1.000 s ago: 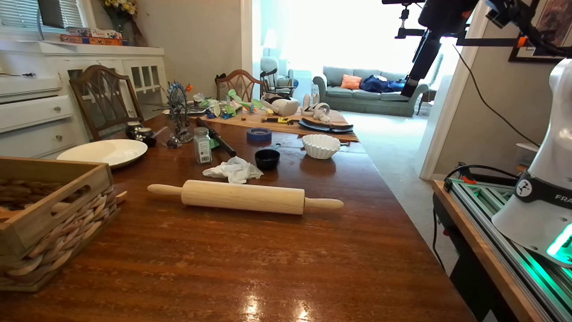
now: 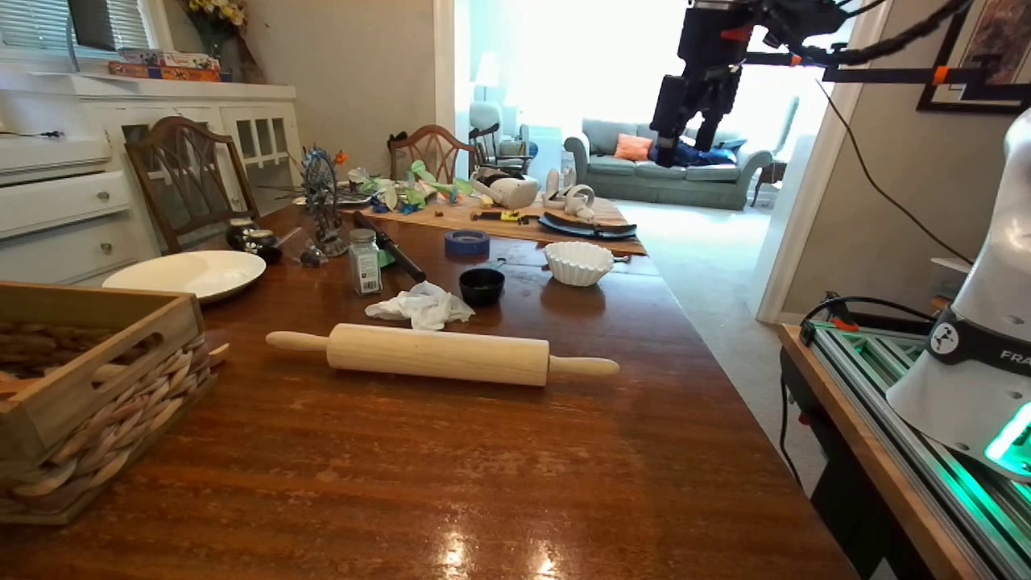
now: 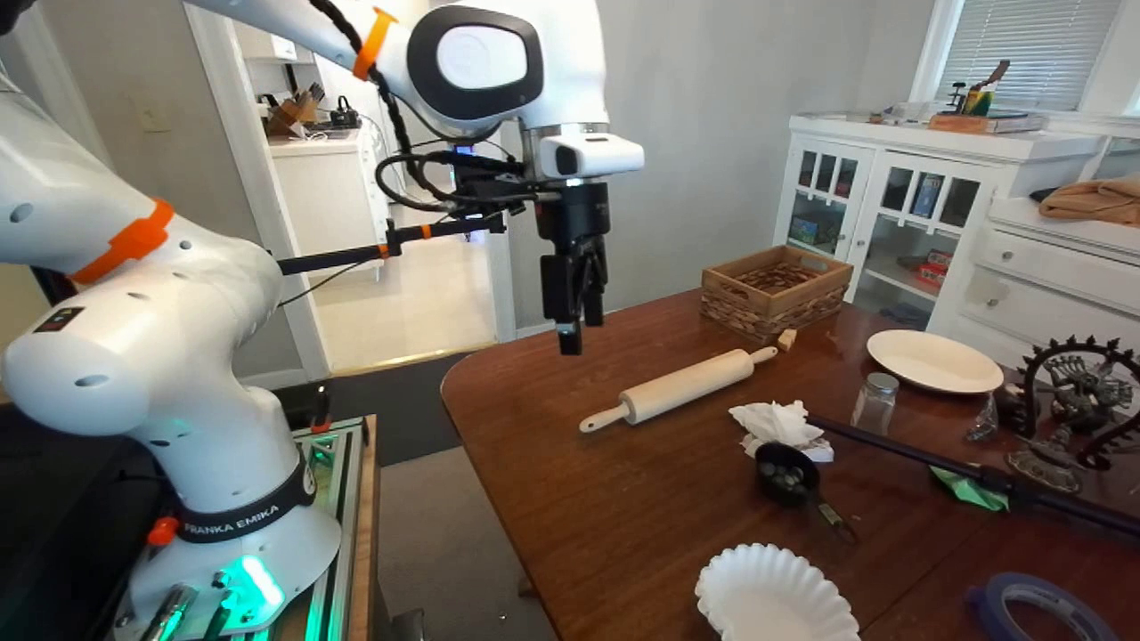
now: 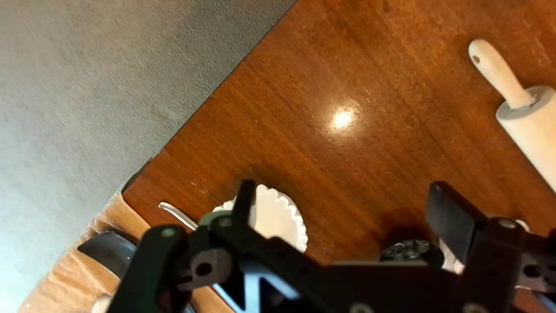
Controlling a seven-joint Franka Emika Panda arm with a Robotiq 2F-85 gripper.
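Note:
My gripper [image 2: 688, 153] hangs well above the table's edge, pointing down. In the wrist view its two dark fingers [image 4: 452, 214] stand wide apart, so the gripper is open and empty. Below it the white fluted bowl [image 4: 279, 216] is partly covered by one finger. A small black pan [image 3: 787, 475] holds several round dark pieces that I cannot identify. Beside that pan lies a crumpled white tissue [image 2: 425, 308]. The wooden rolling pin [image 2: 440, 354] rests across the table, away from the gripper. A clear glass jar [image 2: 365, 261] stands upright behind the tissue.
A wicker-sided wooden box [image 3: 775, 288] and a cream plate [image 3: 935, 361] occupy the far side. Blue tape [image 2: 466, 242], a long black bar [image 3: 908, 458] and a metal statue [image 3: 1069, 417] crowd the table. The table [image 2: 464, 474] is bare in front of the rolling pin.
In exterior view 1 the gripper has moved left, in over the table side, and turned so both fingers show. The objects on the table have stayed put.

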